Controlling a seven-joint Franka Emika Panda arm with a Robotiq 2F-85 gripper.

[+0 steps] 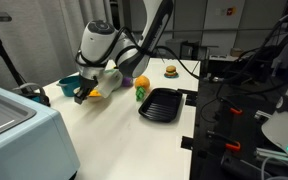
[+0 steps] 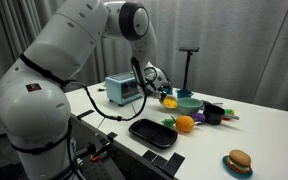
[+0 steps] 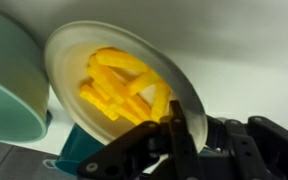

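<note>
A pale, shallow dish holding yellow fries fills the middle of the wrist view, and my gripper is shut on its rim at the lower right. In exterior view 1 the gripper is at the far left part of the table, with the yellow fries beside it. The fries also show in exterior view 2, just left of a green bowl. Whether the dish touches the table cannot be told.
A teal pot stands close to the gripper. The black tray, an orange and a green item lie to its right. A light blue toaster oven is at the near left. The burger sits apart; white table around it is clear.
</note>
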